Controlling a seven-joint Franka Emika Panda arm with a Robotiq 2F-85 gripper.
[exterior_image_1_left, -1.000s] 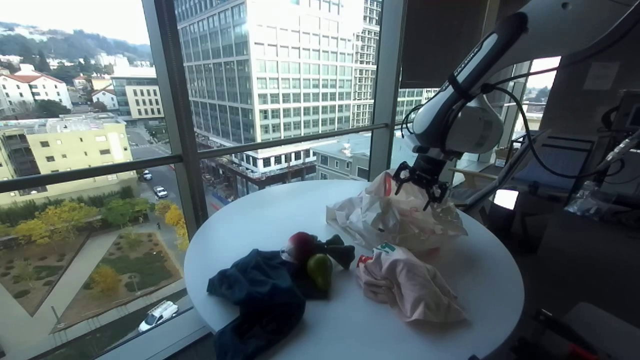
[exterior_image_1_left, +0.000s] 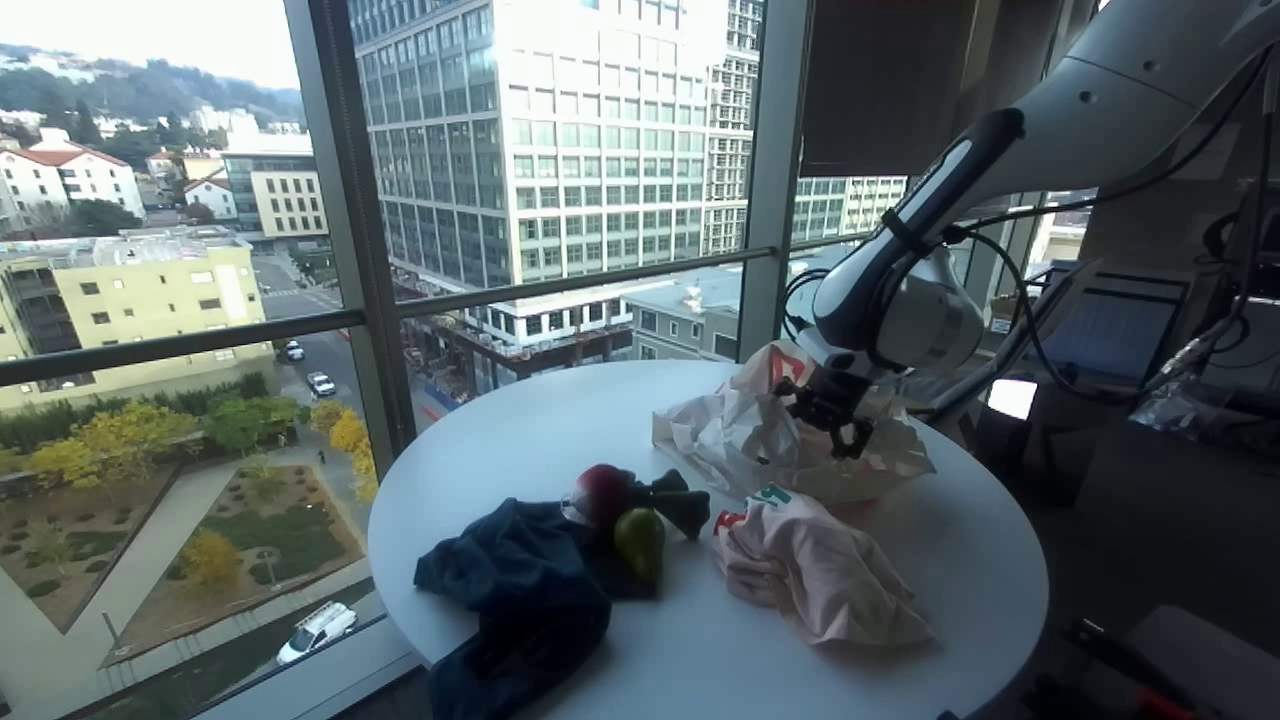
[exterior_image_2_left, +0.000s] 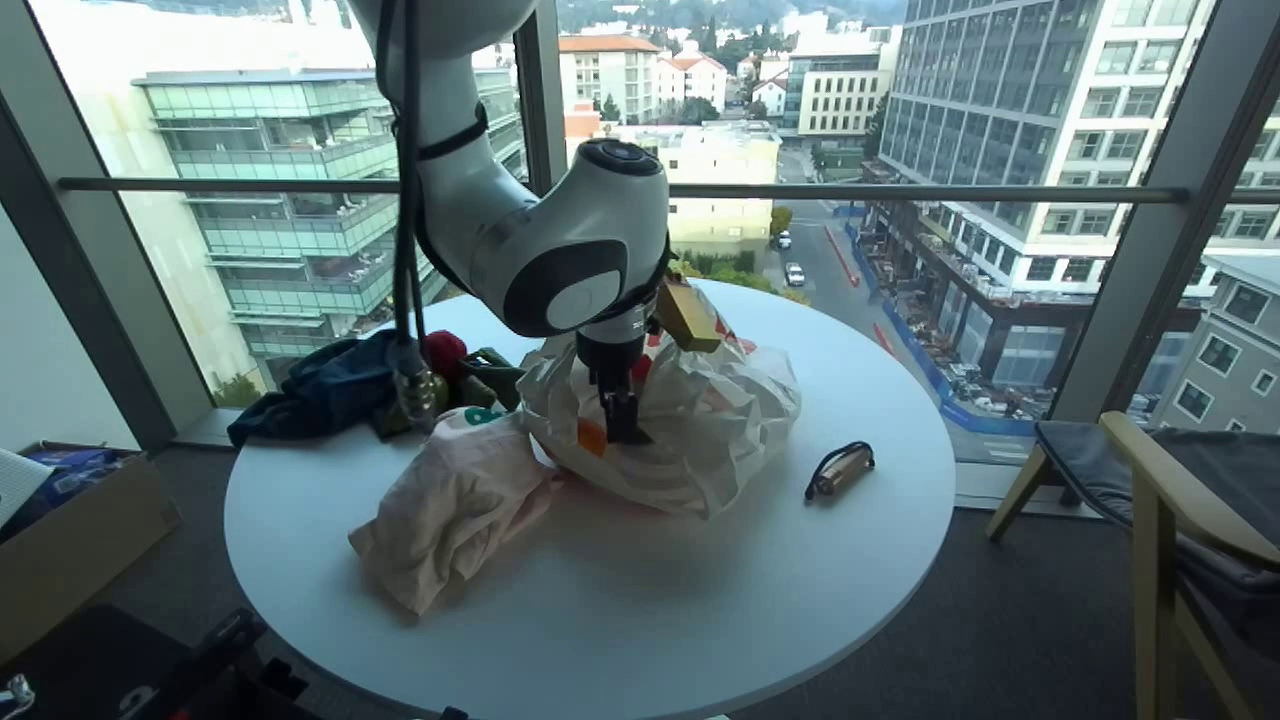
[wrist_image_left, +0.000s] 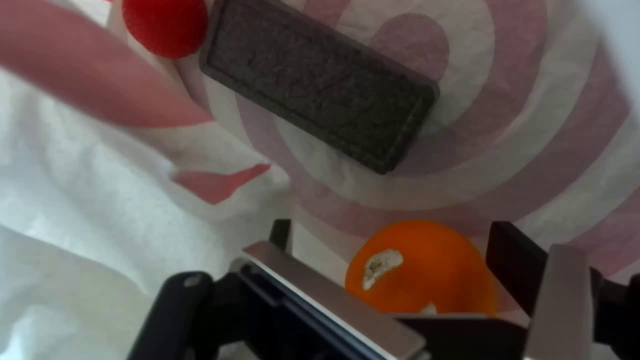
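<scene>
My gripper is open, pointing down into the mouth of a crumpled white plastic bag (exterior_image_2_left: 732, 408). Inside the bag, an orange ball-shaped thing (wrist_image_left: 429, 264) with a pale patch shows between and below the fingers; I cannot tell whether they touch it. A dark rectangular block (wrist_image_left: 321, 81) lies on the bag's red-and-white ringed lining, and a small red round thing (wrist_image_left: 165, 25) is beside its upper left end. In exterior view 1 the bag's near side partly surrounds the fingers, and its contents are hidden there.
A pale pink cloth bag (exterior_image_1_left: 828, 570) lies close in front of the white bag. Farther left are a dark blue cloth (exterior_image_1_left: 522, 576), a red fruit (exterior_image_1_left: 600, 492) and a green pear (exterior_image_1_left: 639, 542). A small strapped object (exterior_image_2_left: 842, 470) sits near the round table's (exterior_image_2_left: 672, 612) edge.
The arm has come down and a little to the left, bringing my gripper from above the white bag into its mouth. The objects on the table look unmoved.
</scene>
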